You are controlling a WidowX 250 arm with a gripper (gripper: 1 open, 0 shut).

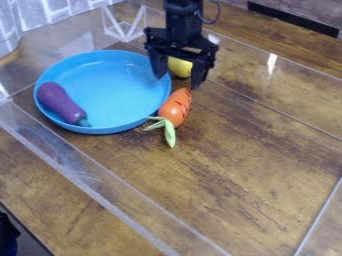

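My black gripper (pixel 179 60) is at the top middle, open, its fingers over and around a yellow object (pixel 179 67) that it partly hides, near the back right of a blue plate (pixel 118 75). A purple eggplant (pixel 62 103) lies on the plate's left side. An orange carrot (pixel 175 110) with pale green leaves lies beside the plate's right edge.
The wooden table (pixel 247 160) is clear to the right and in the foreground. Transparent panels edge the table at the left.
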